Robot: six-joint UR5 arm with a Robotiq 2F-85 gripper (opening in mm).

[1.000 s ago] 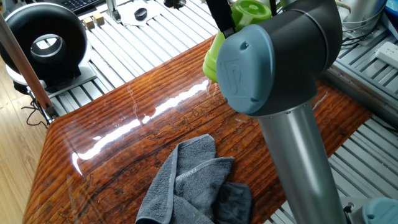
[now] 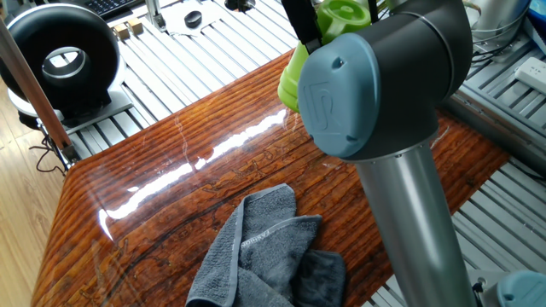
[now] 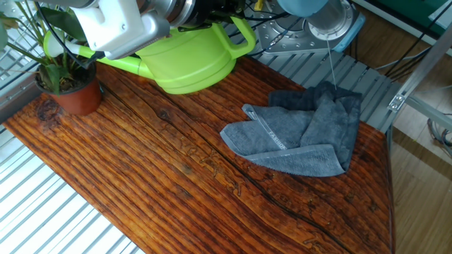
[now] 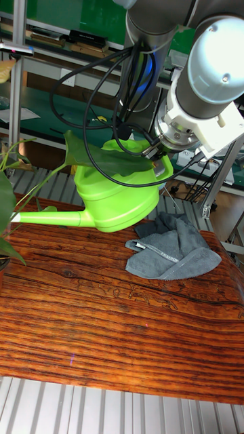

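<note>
A bright green watering can (image 3: 187, 63) is at the table's back, with its long spout (image 4: 54, 218) reaching left towards a potted plant (image 3: 79, 99). In exterior view 3 the spout runs nearly level. My gripper (image 4: 154, 152) is at the can's upper part, close to the handle (image 4: 166, 170). Its fingers are largely hidden by the leaf, cables and can, so their grip does not show. I cannot tell whether the can's base touches the table. From exterior view 1, the arm covers much of the can (image 2: 294, 78).
A crumpled grey towel (image 3: 300, 134) lies on the wooden table (image 3: 176, 162), right of the can in this view. A large leaf (image 4: 108, 161) hangs in front of the can. Cables (image 4: 90, 123) loop around the wrist. The table's front is clear.
In exterior view 1 the arm's joint has shifted very slightly to the right. The towel and the visible part of the can look the same.
</note>
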